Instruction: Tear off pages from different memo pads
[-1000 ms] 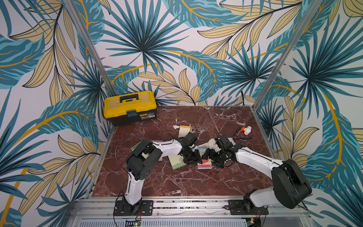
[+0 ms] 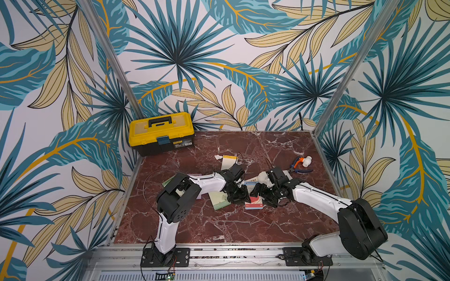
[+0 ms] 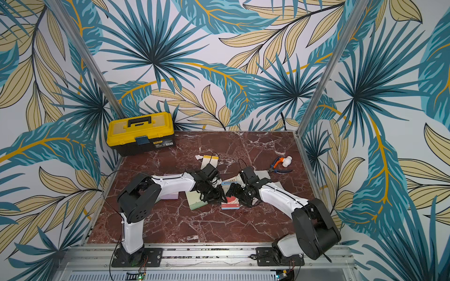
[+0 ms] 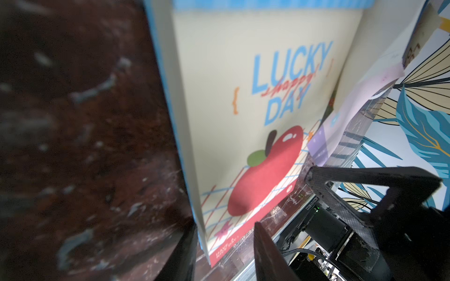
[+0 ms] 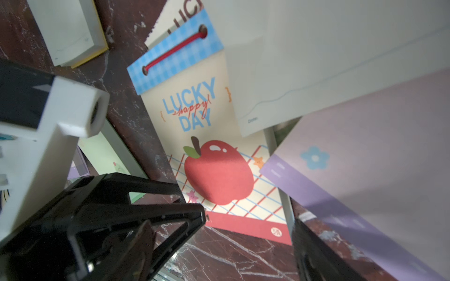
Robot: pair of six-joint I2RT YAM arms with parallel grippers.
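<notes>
The memo pad (image 5: 187, 126) with a red apple and "LUCKY DAY" cover lies on the table under both hands. A blue checked band with a red cord binds its top. At its left edge, near the bottom corner, my left gripper stands part open; the left wrist view shows that corner near the fingers (image 4: 269, 262), contact unclear. My right gripper is part open over the pad's lower end, nothing seen held. Loose pale sheets (image 5: 337, 46) and a lilac sheet (image 5: 351, 159) cover the pad's right side.
A green pad (image 2: 219, 200) lies left of the apple pad, and a small yellow-topped pad (image 2: 229, 162) behind. A yellow toolbox (image 2: 161, 131) stands back left. Orange pliers (image 2: 298, 164) lie back right. The table's front (image 2: 225, 229) is clear.
The right arm's elbow has shifted very slightly to the right since about a second ago. Both grippers and the pads look the same.
</notes>
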